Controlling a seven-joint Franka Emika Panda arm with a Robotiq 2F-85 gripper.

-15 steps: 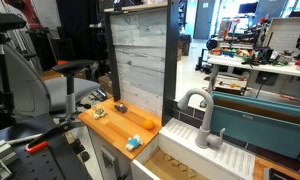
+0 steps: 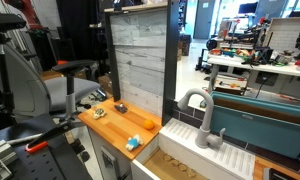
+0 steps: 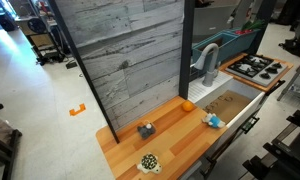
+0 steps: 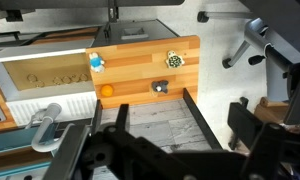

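Note:
Seen from above in the wrist view, my gripper is open, its dark fingers spread wide with nothing between them. Below it lies the wooden counter (image 4: 135, 72). An orange ball-like item (image 4: 107, 90) and a small blue-and-white item (image 4: 96, 62) sit at the counter's end closest to the sink. Farther from the sink are a small grey item (image 4: 159, 87) and a round, patterned pale item (image 4: 173, 58). Exterior view 2 shows the same orange item (image 3: 188, 106), blue-and-white item (image 3: 213, 120), grey item (image 3: 146, 129) and patterned item (image 3: 149, 162), all apart from each other.
A sink (image 2: 180, 166) with a tall grey faucet (image 2: 202, 115) adjoins the counter. A grey plank wall (image 3: 130, 65) stands behind it. Beyond the sink is a stovetop (image 3: 255, 68). The middle of the counter is mostly bare.

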